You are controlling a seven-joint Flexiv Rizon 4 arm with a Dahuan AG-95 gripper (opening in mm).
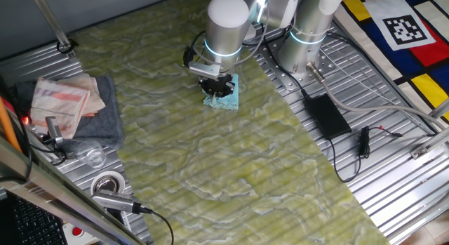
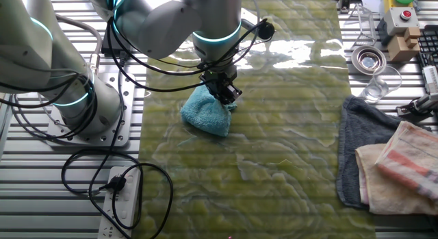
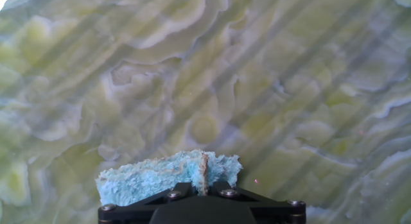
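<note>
A light-blue towel [image 1: 226,102] lies partly under my gripper [image 1: 217,89] on the green marbled mat. The second exterior view shows the same towel [image 2: 207,114] bunched in a soft heap, with my gripper [image 2: 226,95] at its right upper side. In the wrist view, a brownish-edged fold of the blue towel [image 3: 141,179] stands up between the fingertips of my gripper, which is shut on it. The rest of the towel spreads mostly to the left there, partly hidden by the black fingers.
Folded grey and pink-striped cloths [image 2: 404,164] lie off the mat's side, near a clear cup [image 2: 380,84] and a round metal dish [image 2: 368,59]. A black power adapter [image 1: 327,116] and cables lie beside the arm's base. Most of the mat [image 1: 203,175] is bare.
</note>
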